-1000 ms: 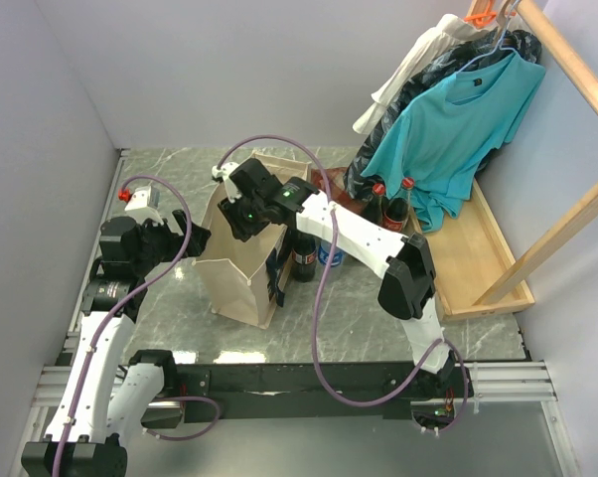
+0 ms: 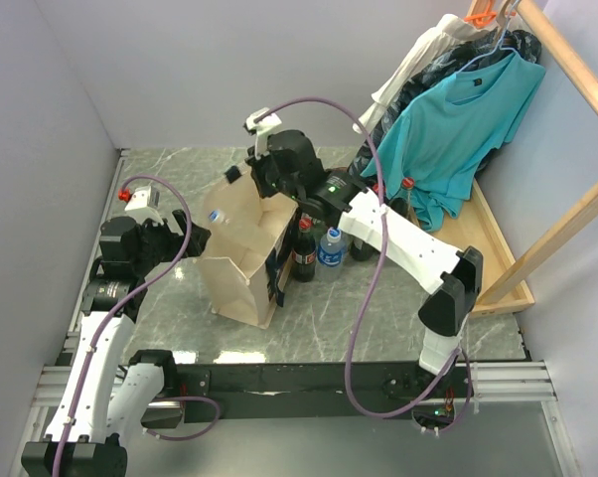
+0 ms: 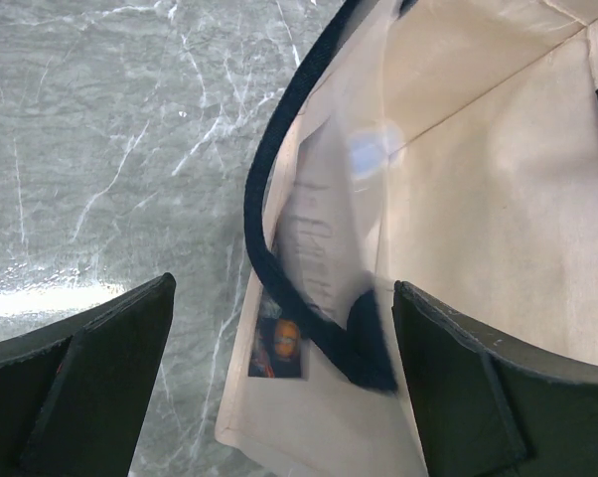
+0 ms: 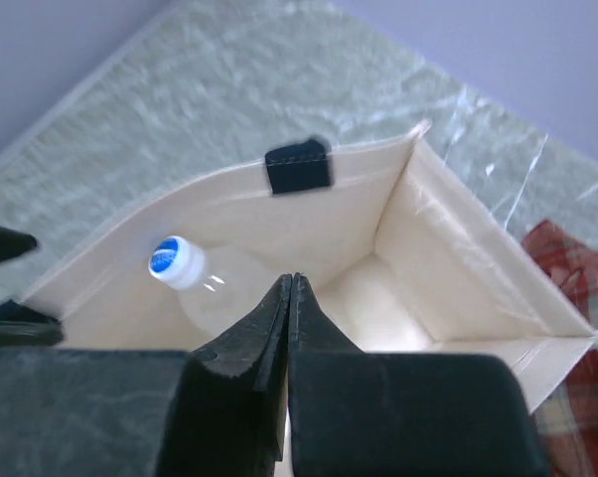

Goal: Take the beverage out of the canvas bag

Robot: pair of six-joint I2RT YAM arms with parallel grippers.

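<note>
The beige canvas bag (image 2: 235,291) stands open on the table. A clear bottle with a blue-and-white cap leans inside it, its cap towards the bag's left wall; it also shows blurred in the left wrist view. Above the bag's back right part, my right gripper is shut, fingertips together, with nothing between them and the bottle apart from it. At the bag's left side, my left gripper is open. A dark bag strap (image 3: 289,288) appears between its fingers, but neither finger closes on it.
Right of the bag stand a dark cola bottle (image 2: 305,253) and a blue-labelled water bottle (image 2: 331,248). Farther right, a wooden rack (image 2: 493,258) holds a turquoise shirt (image 2: 468,124). The table in front is clear.
My right gripper has moved up and to the right, away from the bag's middle. The bottle inside, hidden from above earlier, now shows. The left arm has stayed still.
</note>
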